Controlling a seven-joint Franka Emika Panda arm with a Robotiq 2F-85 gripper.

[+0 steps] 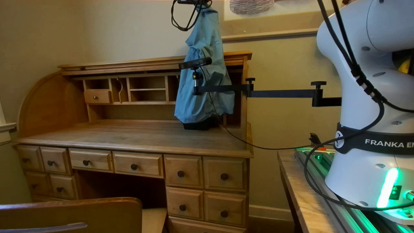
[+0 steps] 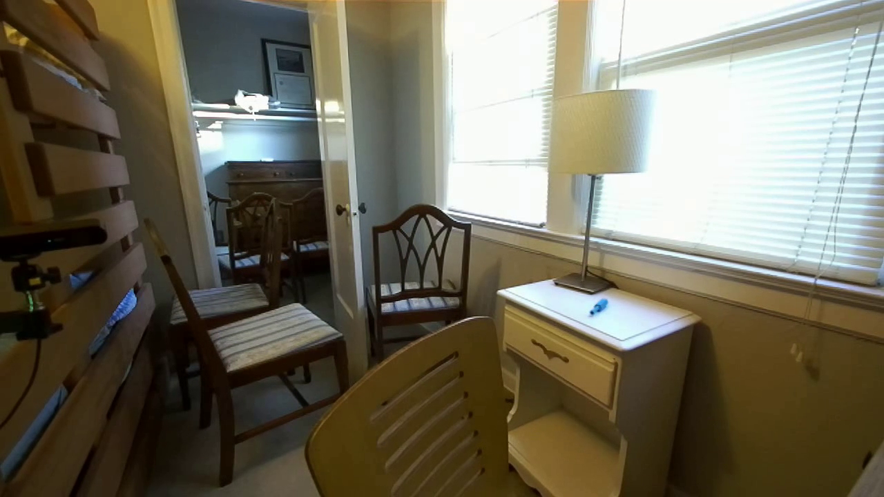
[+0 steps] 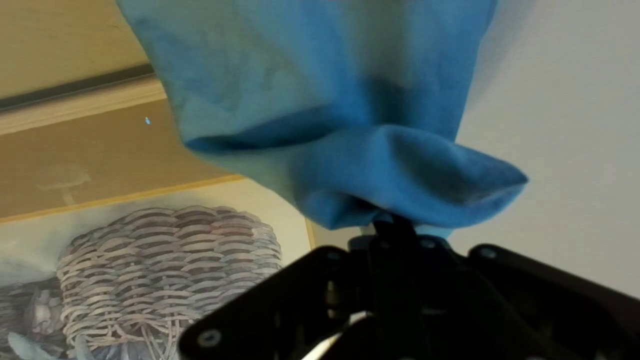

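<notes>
A blue cloth hangs in long folds above the right part of the roll-top desk. Its lower end covers much of a black object on the desktop; I cannot tell whether the two touch. In the wrist view, bunched blue fabric meets the closed black fingertips, so my gripper is shut on the cloth. Only the bottom of the hand and its looped cables show at the top edge of the first exterior view.
A camera on a black bar reaches in front of the cloth. The wooden desk has a bare top to the left. A framed picture hangs on the wall behind. One chair back stands in front.
</notes>
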